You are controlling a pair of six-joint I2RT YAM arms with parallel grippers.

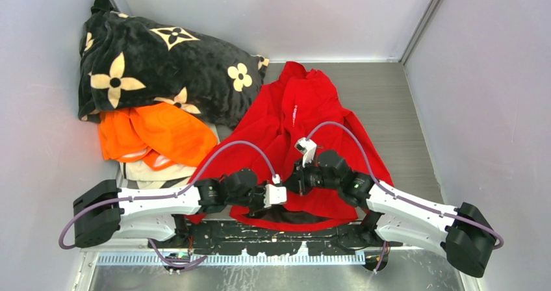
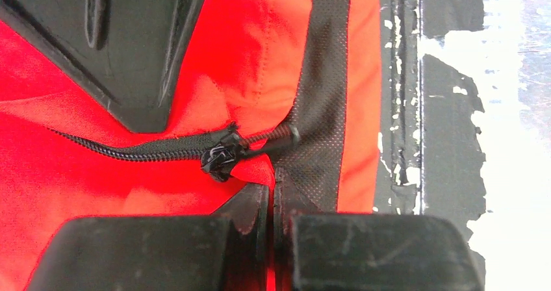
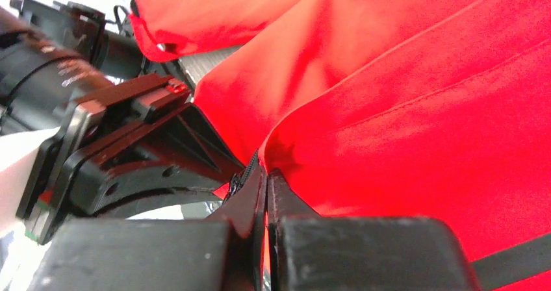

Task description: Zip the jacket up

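The red jacket (image 1: 273,115) lies spread beneath both arms. In the left wrist view, a black zipper (image 2: 130,152) runs across the red cloth to a dark zipper end (image 2: 221,154) beside a mesh strip (image 2: 321,76). Just below it, my left gripper is shut, with red fabric showing at its tips. My right gripper is shut on the jacket's edge, where black zipper tape emerges at its fingertips. The two grippers are close together near the jacket's hem.
A dark patterned pillow (image 1: 166,76) and orange clothing (image 1: 156,132) lie at the left. Walls enclose the sides and back. Bare grey floor (image 1: 383,109) shows at the right. A worn black front edge (image 1: 221,239) borders the hem.
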